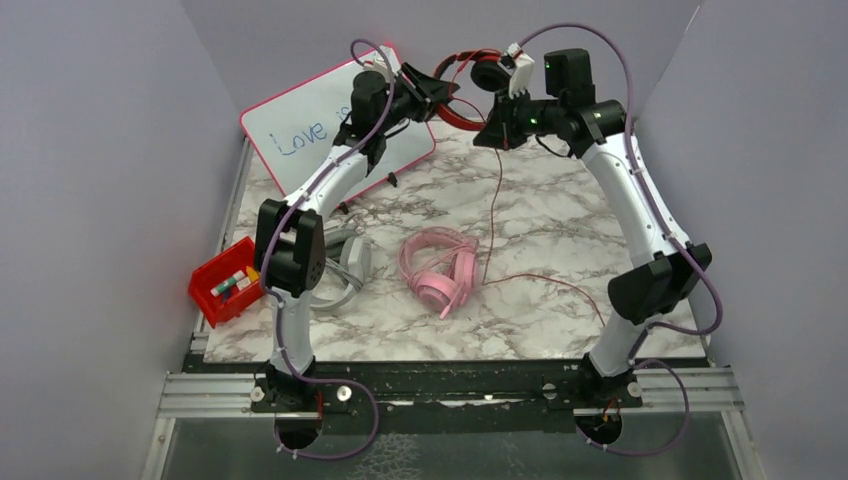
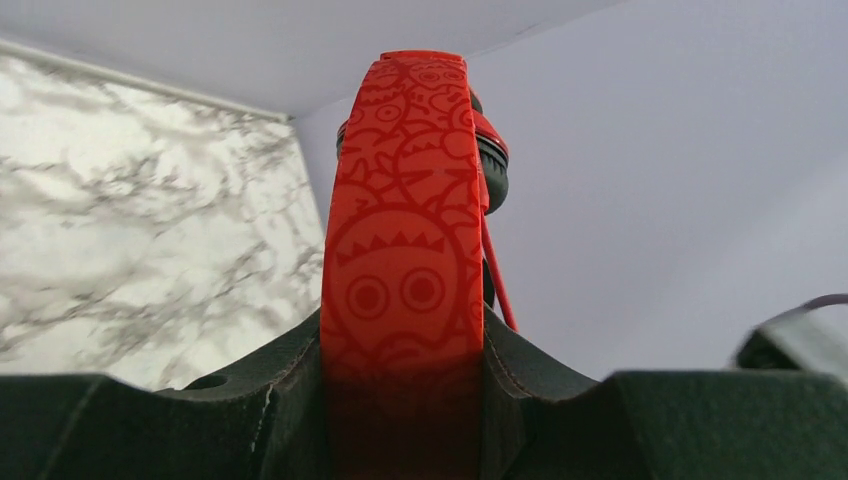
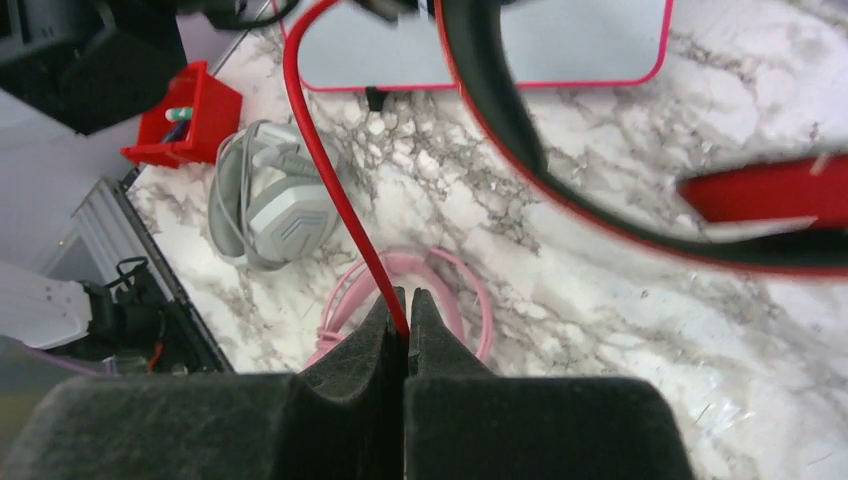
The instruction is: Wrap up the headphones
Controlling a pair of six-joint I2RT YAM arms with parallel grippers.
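Red-and-black headphones (image 1: 458,117) hang raised at the top centre. My left gripper (image 1: 437,92) is shut on their patterned red band (image 2: 400,230), which fills the left wrist view. My right gripper is shut on the thin red cable (image 3: 335,185), held beside the headphones. In the top view the cable also drops to the table and runs toward the front right. An earcup (image 2: 493,170) shows behind the band.
Pink headphones (image 1: 440,280) lie at the table's centre, grey headphones (image 1: 355,260) to their left. A red bin (image 1: 210,275) is at far left, a whiteboard (image 1: 300,130) behind. The table's right (image 1: 570,230) is mostly clear.
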